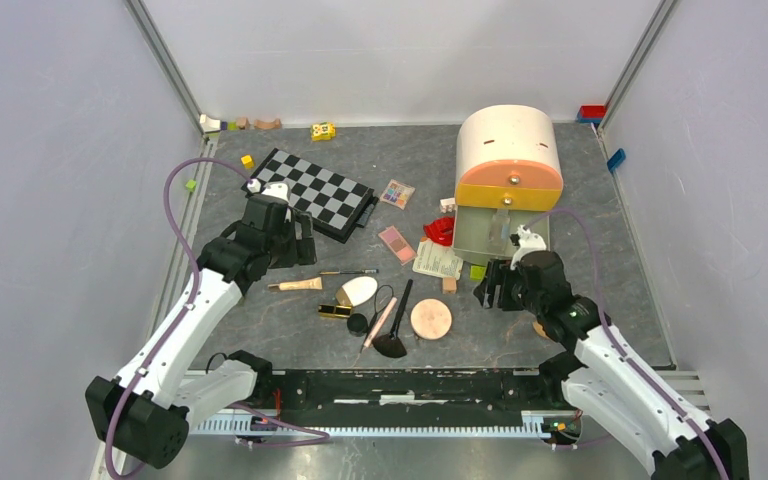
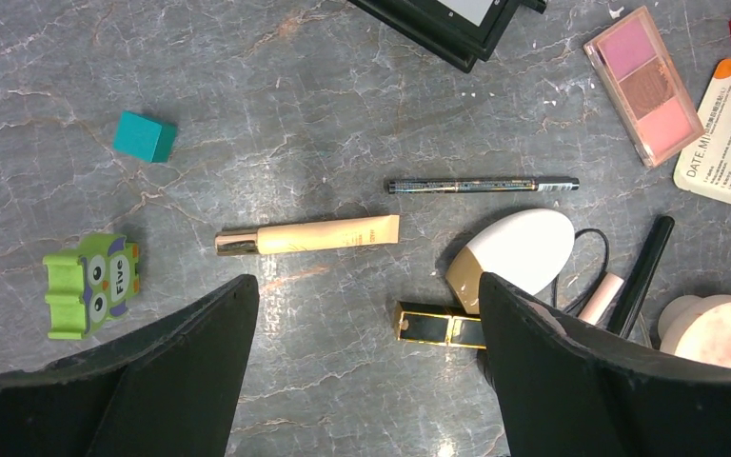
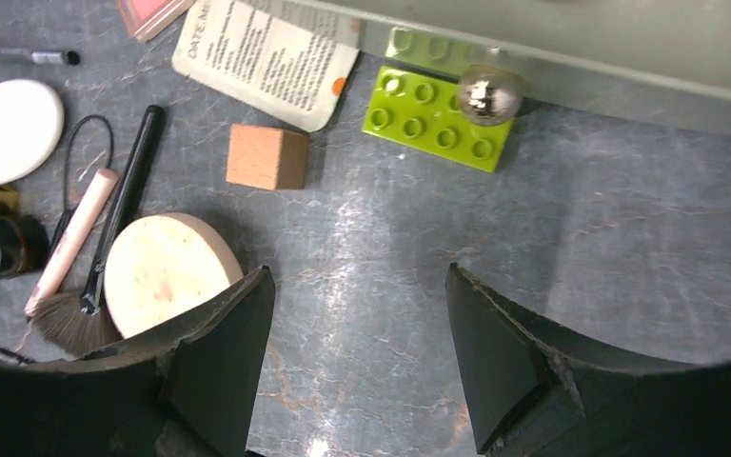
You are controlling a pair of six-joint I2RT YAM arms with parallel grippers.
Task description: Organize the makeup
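Observation:
Makeup lies loose on the grey table: a beige tube (image 2: pixel 328 234), a black pen (image 2: pixel 476 186), a pink palette (image 1: pixel 397 245), a white puff (image 1: pixel 360 289), a gold-black case (image 1: pixel 335 311), a black brush (image 1: pixel 392 342) and a round compact (image 1: pixel 430 318). An organizer (image 1: pixel 508 150) has its lower drawer (image 1: pixel 480 235) pulled out. My left gripper hangs open above the tube, holding nothing. My right gripper is part open over bare table beside the compact, in front of the drawer, with nothing between its fingers.
A chessboard (image 1: pixel 305 195) lies back left. A red object (image 1: pixel 439 229), a green brick (image 3: pixel 428 124), a wooden cube (image 3: pixel 266 152) and a card (image 3: pixel 257 67) lie near the drawer. Toy blocks line the back edge.

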